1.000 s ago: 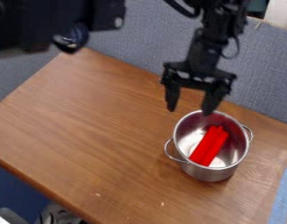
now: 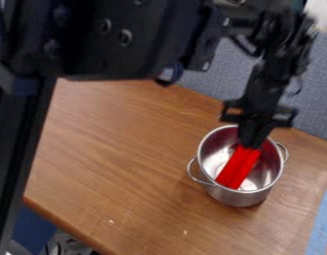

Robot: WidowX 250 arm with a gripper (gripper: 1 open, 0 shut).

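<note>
A steel pot (image 2: 215, 189) with two handles stands on the wooden table at the right. A long red object (image 2: 238, 166) lies inside it. My black gripper (image 2: 251, 133) is just over the pot's back rim, at the upper end of the red object. Its fingertips are dark and partly hidden, so I cannot make out how they stand or what is between them.
The wooden table (image 2: 113, 159) is clear to the left of the pot. A grey padded surface (image 2: 206, 95) lies behind it. A blue tape strip (image 2: 321, 224) is at the right, and the dark arm covers much of the upper left.
The gripper came down toward the pot over the last second. The pot has stayed in place.
</note>
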